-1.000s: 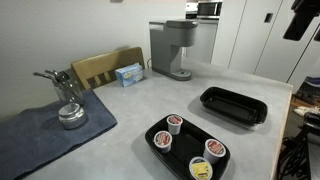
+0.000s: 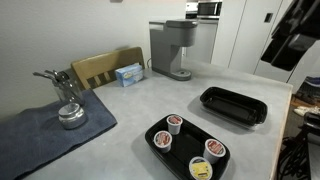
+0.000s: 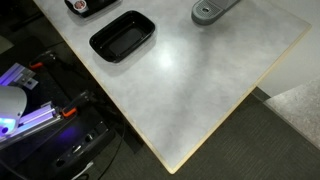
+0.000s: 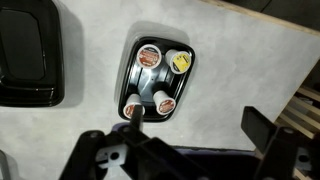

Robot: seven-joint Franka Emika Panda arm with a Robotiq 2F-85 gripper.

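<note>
In the wrist view, a black tray [image 4: 150, 79] with several coffee pods lies below my gripper. The gripper is open, its dark fingers wide apart with nothing between them. One pod has a yellow lid [image 4: 180, 62]; a red-and-white pod [image 4: 149, 55] sits beside it, and others are at the tray's opposite end. An empty black tray [image 2: 234, 106] rests behind the pod tray in exterior view 1. There the dark gripper shows only partly, high at the upper right edge, clear of both trays.
A grey coffee maker [image 2: 172, 48] stands at the back, with a small blue box [image 2: 130, 74] near a wooden chair [image 2: 107, 66]. On the left, a dark cloth [image 2: 45, 138] bears a glass of utensils [image 2: 68, 90] and a silver canister [image 2: 72, 117]. The table's middle is bare.
In exterior view 1 the gripper has come lower and a little left, and looks larger at the upper right. Trays, pods and coffee maker have stayed put.
</note>
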